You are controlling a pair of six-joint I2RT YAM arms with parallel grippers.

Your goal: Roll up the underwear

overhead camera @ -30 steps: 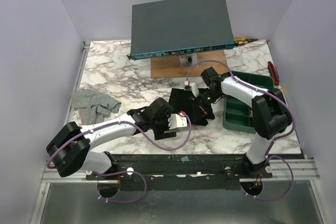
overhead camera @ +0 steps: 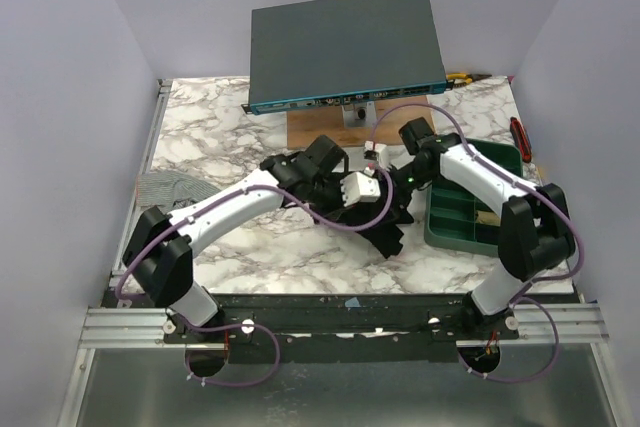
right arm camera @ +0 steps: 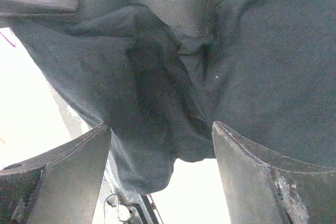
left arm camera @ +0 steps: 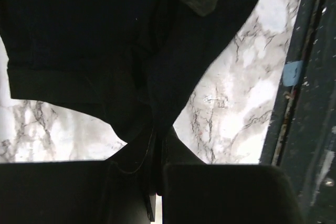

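The black underwear lies bunched on the marble in the middle, largely hidden under both arms in the top view. My left gripper is shut on an edge of the cloth, which runs up into its fingertips. My right gripper stands open over the underwear, whose folds show between and beyond its fingers.
A striped grey cloth lies at the left. A green divided bin stands to the right. A dark panel on a stand is at the back. The left part of the marble table is mostly clear.
My left gripper has moved up and right, carrying the near part of the underwear over toward the middle. My right arm has shifted slightly right and toward the front.
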